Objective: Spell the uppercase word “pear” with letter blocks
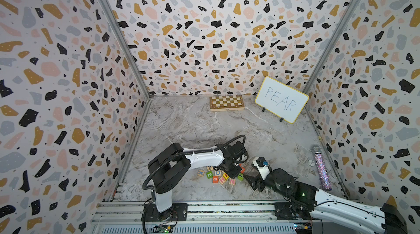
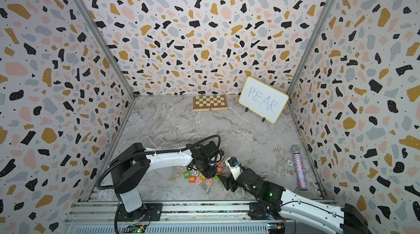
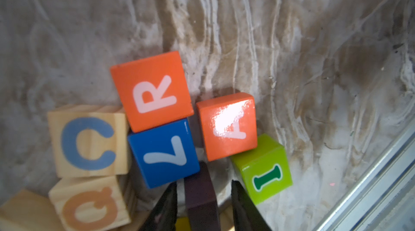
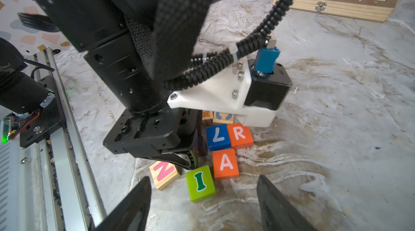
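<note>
My left gripper is low among the letter blocks, open, with a dark purple block (image 3: 200, 200) between its fingers and gaps on both sides. The purple block's letter is not readable. Just beyond it lie the orange R block (image 3: 152, 90), touching a blue block (image 3: 164, 154), and the orange A block (image 3: 228, 125). A green I block (image 3: 263, 170) sits at the right fingertip's side. My right gripper stands open and empty, to the right of the blocks in the top views. No P or E block can be made out.
Wooden blocks C (image 3: 88, 142) and Q (image 3: 90, 203) lie left of the blue block. A whiteboard (image 1: 282, 99) reading PEAR, a chessboard box (image 1: 226, 102) and a glittery microphone (image 1: 322, 170) stand farther off. The table's middle (image 1: 192, 120) is clear.
</note>
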